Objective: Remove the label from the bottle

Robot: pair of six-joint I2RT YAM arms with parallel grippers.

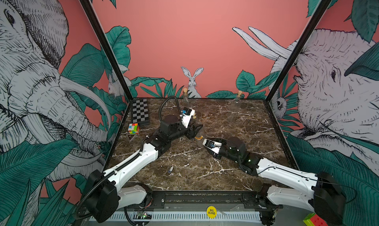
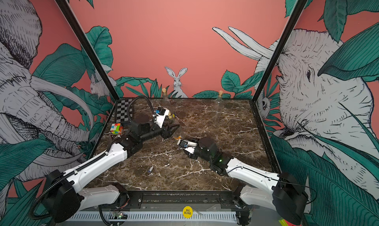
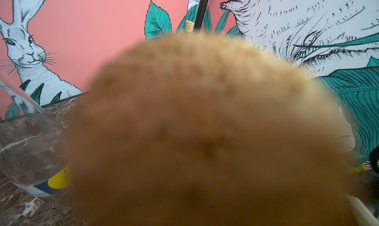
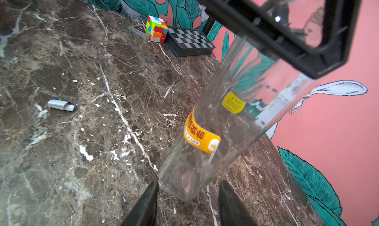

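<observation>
A clear glass bottle (image 4: pixel 177 170) with an orange label (image 4: pixel 201 134) and a small yellow sticker (image 4: pixel 233 102) is held tilted above or at the marble table by my left gripper (image 1: pixel 194 131), shut on its upper part. A cork fills most of the left wrist view, blurred. My right gripper points at the bottle's lower end, its fingers apart with the bottle's base just beyond them; nothing shows held between them.
More corked bottles (image 1: pixel 236 105) stand along the back. A chessboard (image 1: pixel 140 111) and a puzzle cube (image 1: pixel 133 128) are at the back left. Small scraps lie on the table (image 1: pixel 252 139), which is clear at front and right.
</observation>
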